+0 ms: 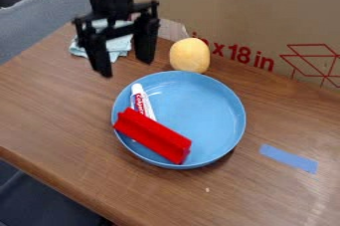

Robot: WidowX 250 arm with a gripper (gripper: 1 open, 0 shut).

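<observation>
My black gripper hangs open over the back left of the wooden table, partly in front of a folded pale cloth, with nothing seen between its fingers. Just right and below it is a blue plate. On the plate lie a red block-like object and a white tube with red lettering. A yellow round object stands behind the plate.
A cardboard box runs along the back. A strip of blue tape is on the table's right side. The table's left front is clear, with a dark gap beyond its edge.
</observation>
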